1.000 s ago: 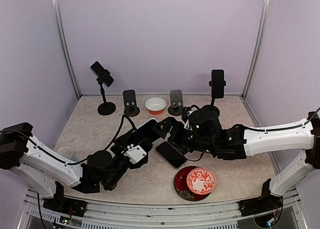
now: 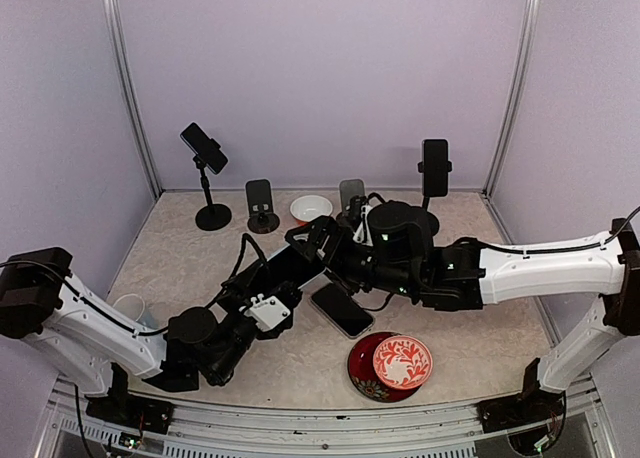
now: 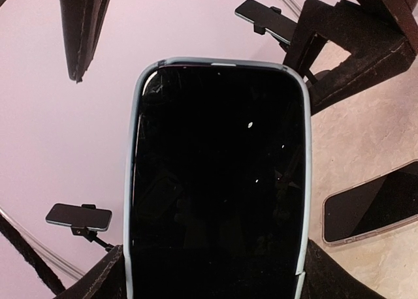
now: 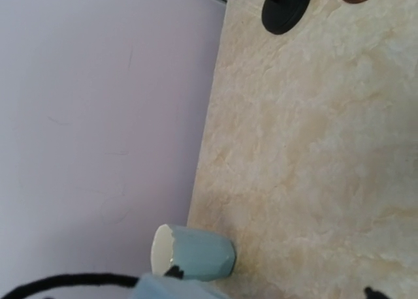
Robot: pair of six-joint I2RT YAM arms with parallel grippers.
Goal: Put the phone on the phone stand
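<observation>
A black-screened phone with a pale frame (image 3: 215, 175) is held upright by my left gripper (image 2: 270, 296), which is shut on its lower end. My right gripper (image 2: 320, 243) is at the phone's upper part in the top view, its fingers open around that end; contact is unclear. Two small grey phone stands (image 2: 258, 198) stand at the back, the right one partly behind my right arm. Taller stands hold phones at back left (image 2: 202, 143) and back right (image 2: 434, 168). Another phone (image 2: 342, 309) lies flat on the table.
A white-and-orange bowl (image 2: 311, 208) sits at the back middle. A patterned bowl (image 2: 402, 360) rests on a red plate (image 2: 362, 371) at front right. A light-blue mug (image 4: 199, 253) stands by the left wall. The table's left middle (image 2: 180, 268) is clear.
My right gripper has moved up and slightly left over the phone's end. My left gripper has shifted slightly with the phone in it.
</observation>
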